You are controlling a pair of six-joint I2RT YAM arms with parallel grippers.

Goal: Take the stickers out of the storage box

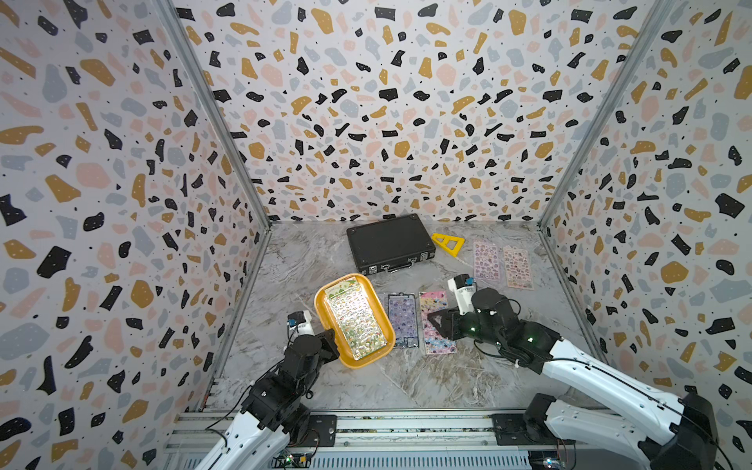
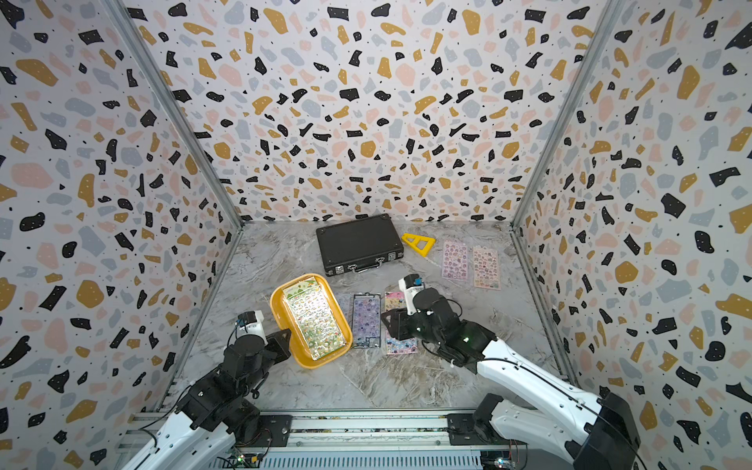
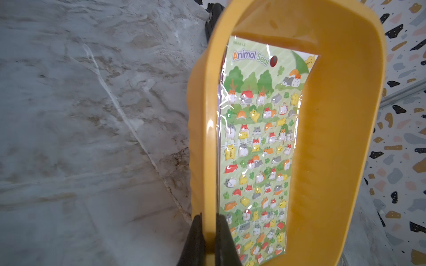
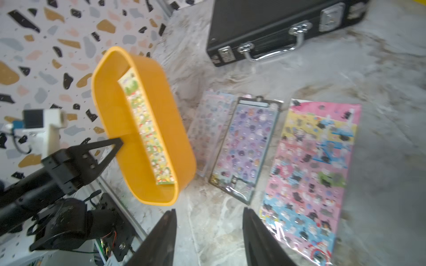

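The orange plastic box [image 1: 384,317] stands at front left of the table, tilted in the left wrist view, holding a green Animal Seal sticker sheet [image 3: 257,150]. My left gripper is shut on the box's near rim. My right gripper is open with nothing between its fingers, raised by a pink sticker sheet [image 4: 306,173]. Beside the box lie a clear sheet [image 4: 210,128] and a purple sheet in a dark-edged case [image 4: 244,146].
A black briefcase [image 1: 389,239] sits at the back, with a yellow triangle [image 1: 447,243] and two pink sheets [image 2: 455,260] to its right. The marble table's far left is clear.
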